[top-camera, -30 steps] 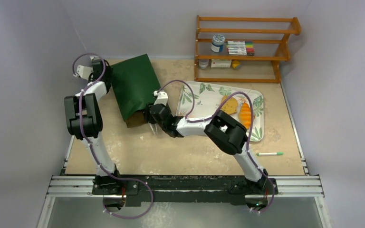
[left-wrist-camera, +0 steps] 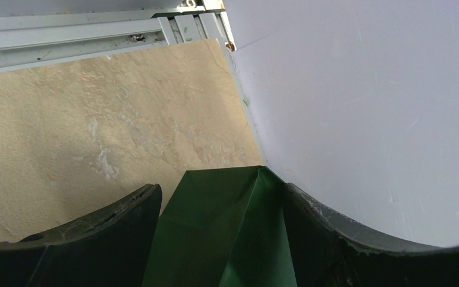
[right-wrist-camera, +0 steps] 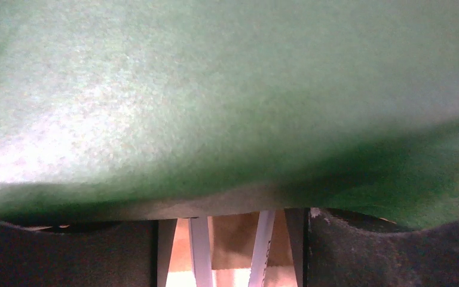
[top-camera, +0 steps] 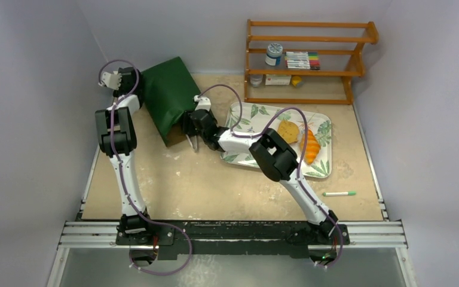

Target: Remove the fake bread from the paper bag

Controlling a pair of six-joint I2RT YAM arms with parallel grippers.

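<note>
The green paper bag (top-camera: 167,89) lies tilted at the back left, my two grippers at its ends. My left gripper is over the bag's folded end (left-wrist-camera: 209,203), fingers apart around the green paper; a firm hold cannot be told. My right gripper is at the bag's other end, fingers part open under a sheet of green paper (right-wrist-camera: 227,107), pale handle strips (right-wrist-camera: 201,251) between them. Whether it grips them is unclear. No bread shows inside the bag.
A patterned tray (top-camera: 251,119) at the right holds a round bread piece (top-camera: 288,131) and a croissant (top-camera: 309,149). A wooden shelf (top-camera: 299,98) stands behind, a green marker (top-camera: 337,194) lies front right. The front middle is clear.
Both grippers and the bag have moved toward the back of the table, the left gripper also slightly to the right.
</note>
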